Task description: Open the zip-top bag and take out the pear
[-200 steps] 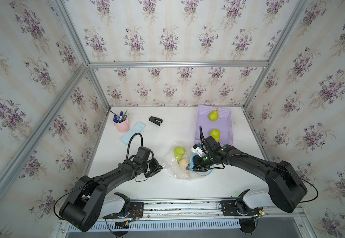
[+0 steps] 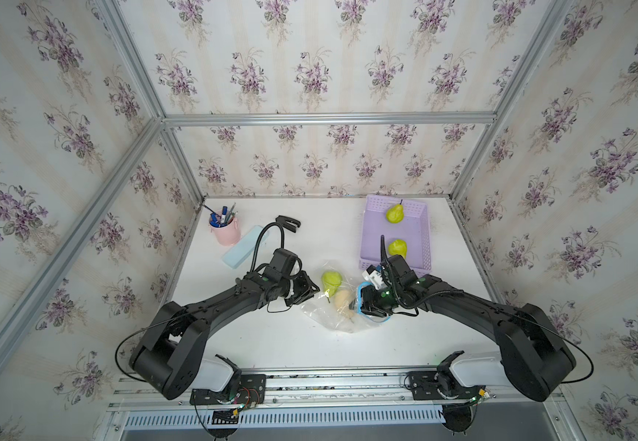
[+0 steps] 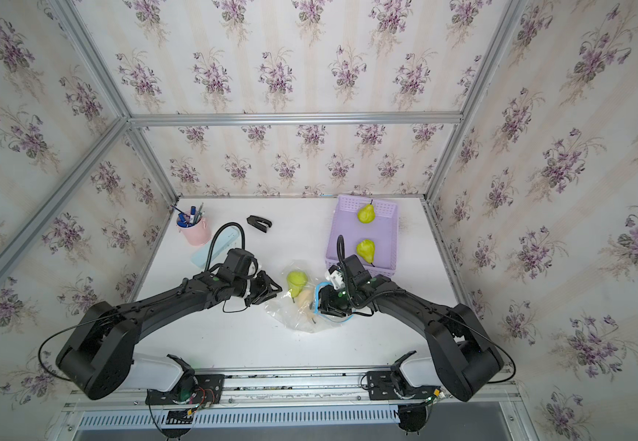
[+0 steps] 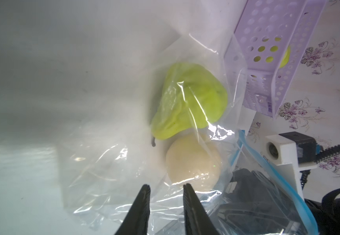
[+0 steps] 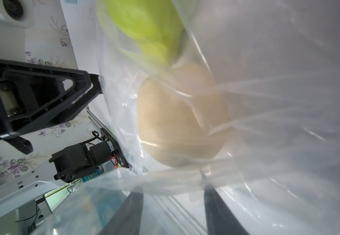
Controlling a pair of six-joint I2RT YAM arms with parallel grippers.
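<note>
A clear zip bag [image 4: 95,176] with a blue top edge lies on the table, holding a green pear [image 4: 189,98] and a beige round item [image 5: 181,121]. My left gripper is at the bag's left side in the top views; its fingertips stand a little apart in the left wrist view, and I cannot tell what is between them. My right gripper is at the blue opening on the bag's right, its fingers apart behind blurred plastic, short of the beige item.
A purple basket [image 2: 377,220] with two pears stands at the back right. A pink pen cup [image 2: 227,233], a light blue flat item [image 2: 241,248] and a black stapler [image 2: 288,221] lie at the back left. The front of the table is clear.
My left arm has moved rightward and up in the top left view, toward the bag. The right gripper has shifted slightly rightward since one second ago.
</note>
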